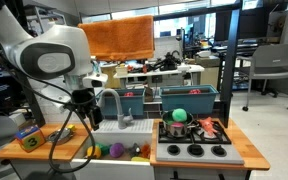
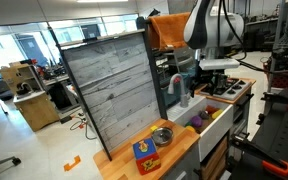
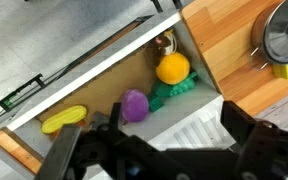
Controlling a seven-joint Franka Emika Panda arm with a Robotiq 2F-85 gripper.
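My gripper is open, with nothing between its fingers, above a pulled-out white drawer (image 1: 89, 168) in front of the sink. In the wrist view the drawer holds a purple toy (image 3: 135, 106), an orange round toy (image 3: 172, 68), a yellow elongated toy (image 3: 64, 119) and something green (image 3: 169, 90). The purple toy lies near the left finger, below it in depth. Exterior view 1 shows the gripper (image 1: 92, 115) over the drawer's left part. Dark fingers cover part of the drawer's near side in the wrist view.
Right of the sink stands a stove (image 1: 196, 150) with a pot under a green item (image 1: 179, 115) and a red item (image 1: 208, 125). On the left counter lie a metal pan (image 1: 62, 135) and a colourful box (image 1: 29, 138). A faucet (image 1: 117, 100) rises behind the sink.
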